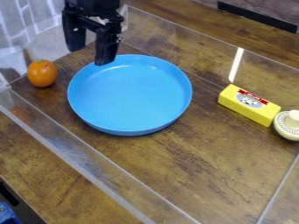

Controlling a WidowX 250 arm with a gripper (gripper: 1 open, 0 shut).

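Note:
My black gripper (90,51) hangs over the table at the upper left, open, just beyond the back left of a round blue plate (129,92). An orange tomato-like fruit (42,73) sits left of the plate, below and left of the gripper. A yellow box (249,106) with a red-and-white label lies at the right, beside a round cream-coloured object (288,125) that is partly cut off at the frame's edge.
The wooden table (176,175) is clear in front of the plate and along the back right. A transparent, reflective surface or wall runs along the left side.

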